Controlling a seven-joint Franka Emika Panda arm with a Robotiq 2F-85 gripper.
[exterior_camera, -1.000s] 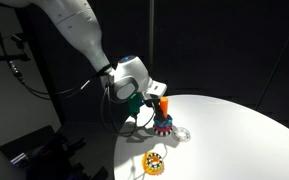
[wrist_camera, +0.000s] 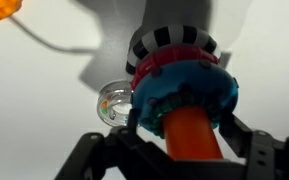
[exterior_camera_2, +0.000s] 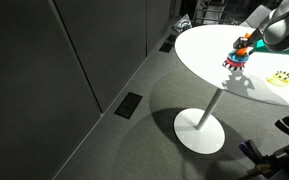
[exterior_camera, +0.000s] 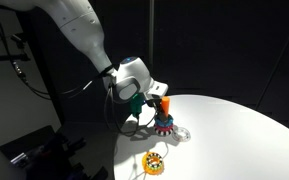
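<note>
A stacked ring toy stands on the white table, its orange top piece point(exterior_camera: 165, 104) above the blue ring point(exterior_camera: 164, 122). Looking down in the wrist view, I see the orange piece point(wrist_camera: 191, 133) nearest me, then the blue ring point(wrist_camera: 185, 84), a red ring point(wrist_camera: 174, 62) and a black-and-white striped ring point(wrist_camera: 167, 38). My gripper is partly open, with one finger on each side of the orange piece; whether either touches it cannot be told. From exterior view 2 the gripper point(exterior_camera_2: 244, 47) is small and overlaps the top of the toy.
A clear round ring point(wrist_camera: 114, 102) lies close beside the toy. Farther off on the table is a yellow-orange ring point(exterior_camera: 153, 162). Wide bare table point(exterior_camera: 234, 140) extends to the right in exterior view 1.
</note>
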